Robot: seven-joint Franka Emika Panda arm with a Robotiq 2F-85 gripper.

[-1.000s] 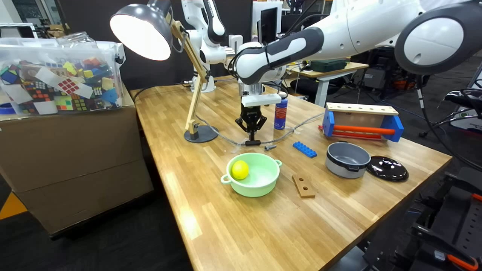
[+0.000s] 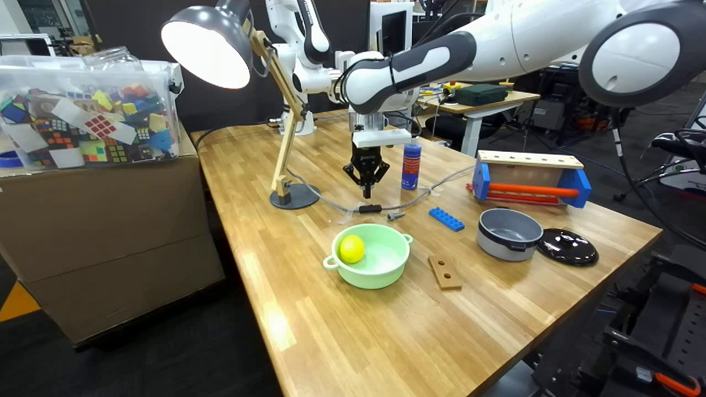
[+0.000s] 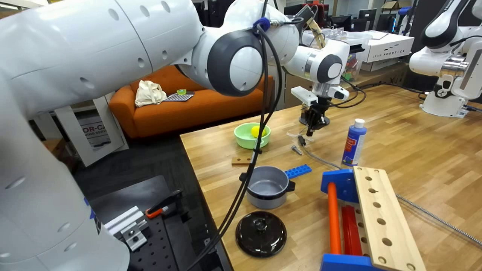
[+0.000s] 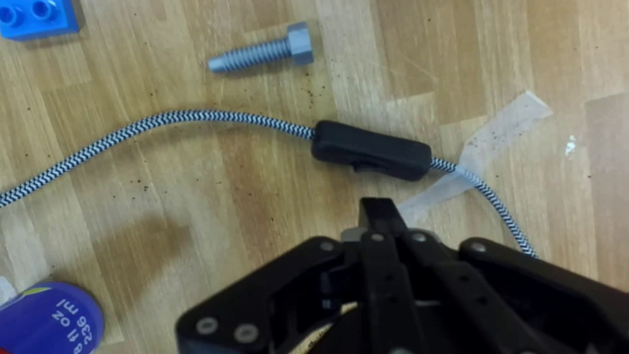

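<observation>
My gripper (image 2: 367, 192) is shut above the table, with nothing showing between its fingers. Just below it in exterior view 1 lies the lamp cord's black inline switch (image 2: 370, 208). In the wrist view that switch (image 4: 371, 150) lies flat on the wood, a short way beyond the fingertips (image 4: 377, 207) and apart from them. A patterned cord (image 4: 194, 116) runs out from both its ends. The desk lamp (image 2: 210, 47) stands lit, its base (image 2: 294, 197) to the left of my gripper.
A grey bolt (image 4: 259, 54) and a blue brick (image 2: 447, 219) lie nearby. A blue bottle (image 2: 411, 165) stands close by. Around lie a green bowl with a yellow ball (image 2: 351, 248), a wooden piece (image 2: 444, 272), a grey pot (image 2: 509, 232), a black lid (image 2: 567, 247) and a toy bench (image 2: 529, 177).
My gripper has risen from the inline switch, leaving a small gap beneath its fingertips. The switch and the other table objects look unmoved, and the lamp is lit in both frames.
</observation>
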